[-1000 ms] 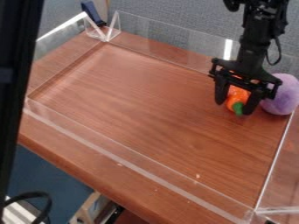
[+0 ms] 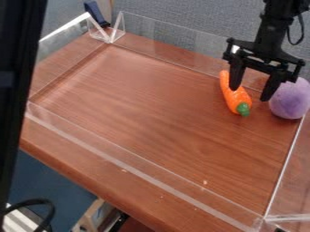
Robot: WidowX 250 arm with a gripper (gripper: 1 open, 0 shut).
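Note:
My black gripper [image 2: 252, 80] hangs at the upper right of the camera view with its fingers apart, above and just behind an orange carrot [image 2: 234, 90] with a green tip, which lies on the wooden table. A purple round object [image 2: 291, 101] lies to the right of the carrot, partly behind the gripper's right finger. Nothing shows held between the fingers.
Clear plastic walls border the wooden surface [image 2: 145, 127], whose middle and left are bare. A dark blue object [image 2: 94, 14] sits beyond the far left corner. A dark vertical strip fills the left edge.
My gripper has risen and moved slightly, uncovering more of the carrot, which lies in about the same place.

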